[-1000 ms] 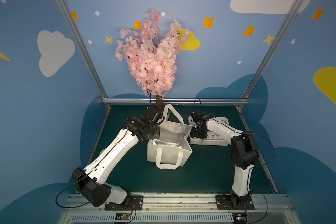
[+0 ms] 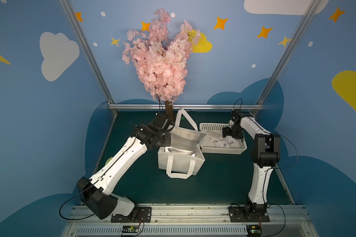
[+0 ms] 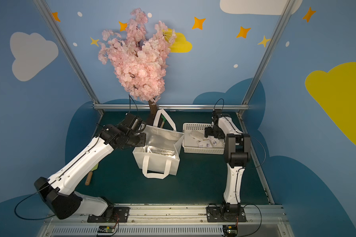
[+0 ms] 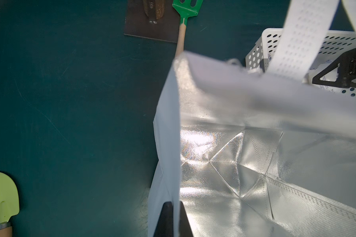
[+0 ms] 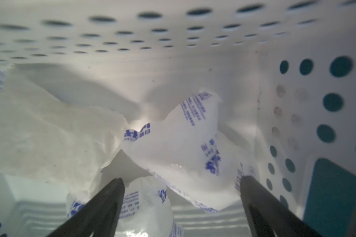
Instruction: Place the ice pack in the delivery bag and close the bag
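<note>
A white delivery bag (image 2: 181,162) with a silver lining stands open mid-table. My left gripper is shut on the bag's left rim (image 4: 164,150), holding that edge upright. Several white ice packs with blue print (image 5: 186,154) lie in a white perforated basket (image 3: 187,148) to the bag's right. My right gripper is open over the basket, its fingers either side below the middle pack, nothing clearly held.
A tree with pink blossom (image 2: 158,67) stands at the back. A green-headed turner (image 4: 186,7) lies behind the bag, and a yellow-green trowel (image 4: 0,193) to its left. The table's front is clear.
My right gripper has moved rightward from the basket's left end to over its right part. My left gripper and the bag have shifted very slightly right.
</note>
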